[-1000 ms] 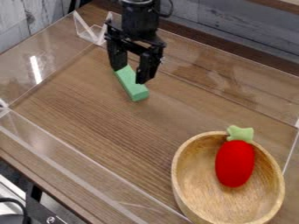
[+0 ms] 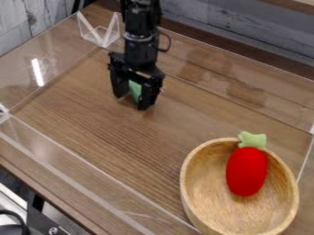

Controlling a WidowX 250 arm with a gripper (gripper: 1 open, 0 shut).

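Note:
My gripper (image 2: pixel 134 90) is low over the wooden table, its dark fingers around a small green object (image 2: pixel 139 94) that is mostly hidden behind them. Whether the fingers are closed on it cannot be told.
A wooden bowl (image 2: pixel 208 211) at the lower right holds a red plush item (image 2: pixel 247 172) with a green top. A clear rack-like piece (image 2: pixel 97 29) stands at the back left. The middle and left of the table are clear.
My gripper has moved down onto the green object, which was in plain view below it and is now largely covered.

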